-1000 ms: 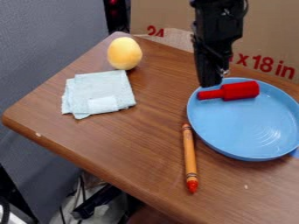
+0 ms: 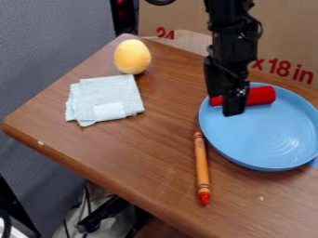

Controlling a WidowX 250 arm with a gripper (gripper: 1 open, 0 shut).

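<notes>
The black gripper (image 2: 231, 93) hangs over the blue plate (image 2: 267, 139), its fingers down at a red cylindrical object (image 2: 258, 95) lying on the plate's back part. The gripper hides part of that object, and whether the fingers hold it cannot be told. An orange crayon with a red tip (image 2: 202, 169) lies on the wooden table just left of the plate.
A folded pale cloth (image 2: 102, 99) lies on the left, with a yellow egg-shaped object (image 2: 133, 57) behind it. A cardboard panel (image 2: 187, 20) stands at the back. The table's near-left surface (image 2: 118, 158) is clear.
The gripper has come down and slightly right onto the red object, now covering its middle and left part.
</notes>
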